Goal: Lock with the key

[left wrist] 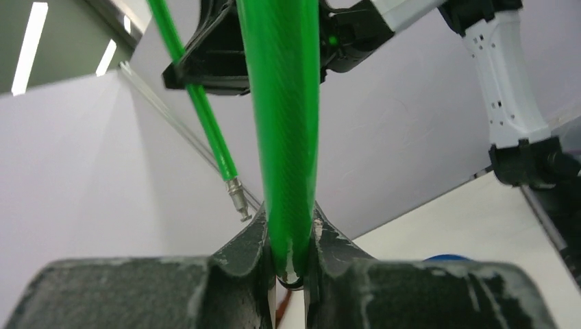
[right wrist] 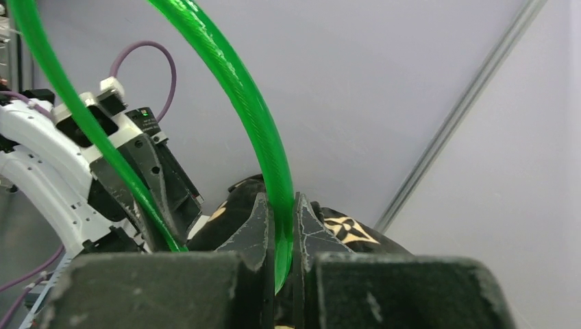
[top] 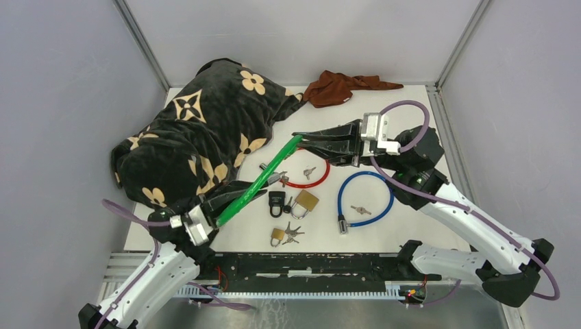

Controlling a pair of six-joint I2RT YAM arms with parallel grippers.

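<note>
A green cable lock (top: 260,181) is stretched in the air between my two grippers. My left gripper is shut on the cable; in the top view its lock head (top: 274,178) sticks out past the fingers. The right gripper is also shut on the green cable, farther along. In the left wrist view, the cable's loose metal pin end (left wrist: 237,195) hangs below the right fingers, well apart from the lock head. A key by the lock head is too small to make out surely.
On the white table lie a red cable lock (top: 320,181), a blue cable lock (top: 340,199), a black padlock (top: 276,199), brass padlocks (top: 307,199) and loose keys (top: 292,232). A dark patterned blanket (top: 205,123) fills the left; a brown cloth (top: 336,88) lies behind.
</note>
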